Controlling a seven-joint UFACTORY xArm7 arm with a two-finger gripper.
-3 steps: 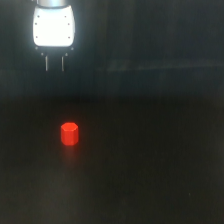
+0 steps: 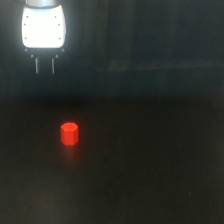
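A small red block, roughly hexagonal in outline, rests on the dark table left of centre in the camera view. Above it and slightly to the left, in the upper left, hangs my gripper beneath a white hand. Its two thin fingers point down and stand apart, with nothing between them. A clear gap separates the fingertips from the block.
The dark table is bare around the block and across the whole right side. A dark backdrop with faint folds closes off the rear. No other objects show.
My gripper has shifted left and slightly downward. The red block stays where it was.
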